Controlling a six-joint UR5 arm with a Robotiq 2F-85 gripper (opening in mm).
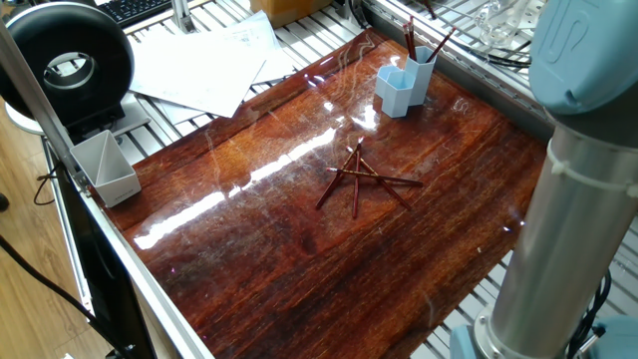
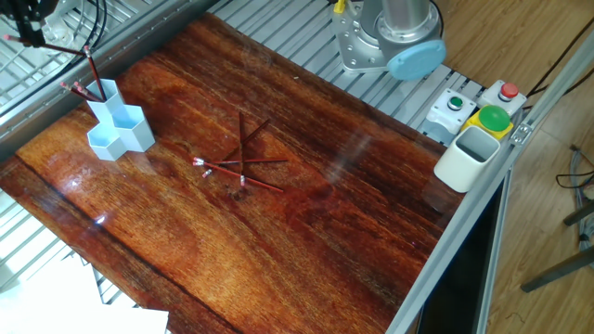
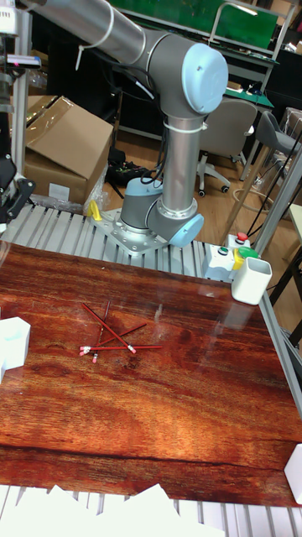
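Observation:
Several dark red pencils [image 1: 379, 178] lie crossed in a loose pile on the brown wooden board. A pale blue holder of joined hexagonal cups [image 2: 121, 128] stands near the board's edge; three pencils [image 2: 92, 72] lean in its tallest cup. At the top left of exterior view 2, my dark gripper [image 2: 33, 43] is up beyond the board, past the holder. A red pencil [image 2: 63, 49] lies crosswise at its fingertips, and the fingers look shut on it. Exterior view 3 catches only dark parts of the gripper at its left edge; exterior view 1 does not show it.
A white cup [image 2: 467, 160] sits at a board corner beside the button boxes [image 2: 452, 109]. Another white container [image 1: 106, 170] is at the left edge in exterior view 1, near papers [image 1: 194, 70]. Much of the board [image 1: 269, 269] is bare.

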